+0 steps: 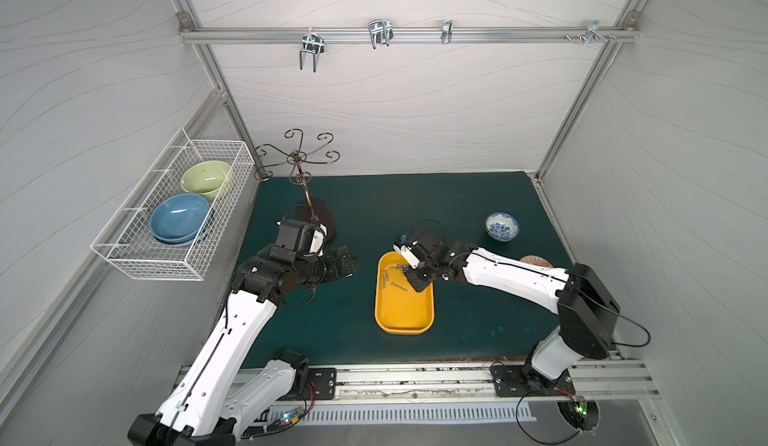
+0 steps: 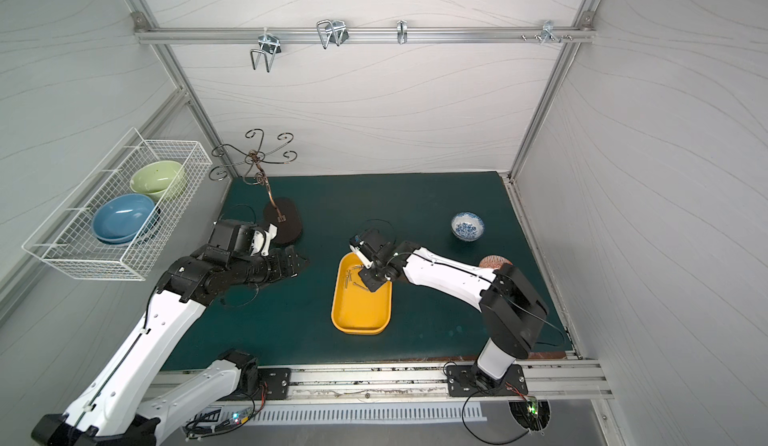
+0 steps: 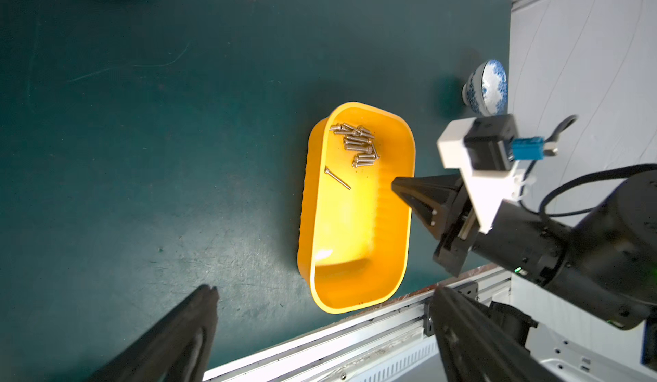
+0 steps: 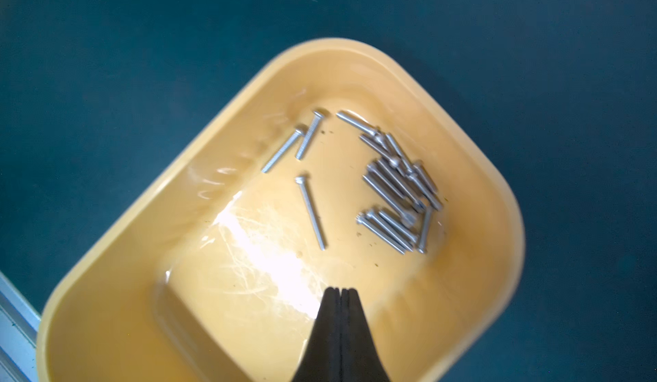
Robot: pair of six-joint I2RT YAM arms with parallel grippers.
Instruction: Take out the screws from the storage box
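A yellow storage box [image 1: 404, 318] sits mid-table. Silver screws [image 4: 390, 190] lie loose in it, most bunched in one corner, a few lying apart. My right gripper is shut over the box, with nothing between its fingertips. In the left wrist view it hangs by the box's right side. My left gripper is open and blurred at the bottom of the left wrist view, high over the table to the left of the box, holding nothing.
A blue-patterned bowl [image 1: 501, 226] stands back right, a reddish dish behind the right arm. A metal stand [image 2: 281, 223] is back left, and a wire basket with bowls [image 1: 196, 262] hangs on the left wall. The back middle of the table is clear.
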